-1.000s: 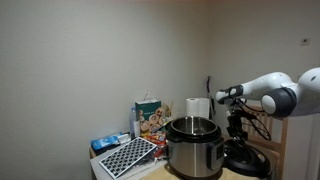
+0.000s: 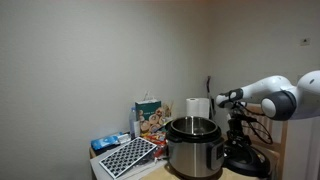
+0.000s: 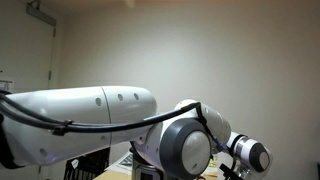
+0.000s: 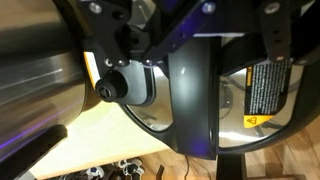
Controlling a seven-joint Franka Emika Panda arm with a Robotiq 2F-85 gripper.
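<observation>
A steel pressure cooker (image 2: 196,156) with a black rim stands open-topped on the table in exterior view 1. Right of it lies a round black lid (image 2: 247,162), with my gripper (image 2: 240,132) above and close to it. From the wrist, the lid shows shiny steel panels and a broad black handle (image 4: 193,100) running across it. My gripper is shut on that handle, which passes up between its dark fingers. Contact at the fingertips is partly hidden. In exterior view 2 the arm blocks most of the tabletop.
A black-and-white perforated board (image 2: 128,157), a blue box (image 2: 106,143), a patterned bag (image 2: 148,116) and a paper towel roll (image 2: 197,107) crowd the left and back. The cooker's steel wall (image 4: 40,80) is close to the lid. A chair (image 2: 277,135) stands behind the arm.
</observation>
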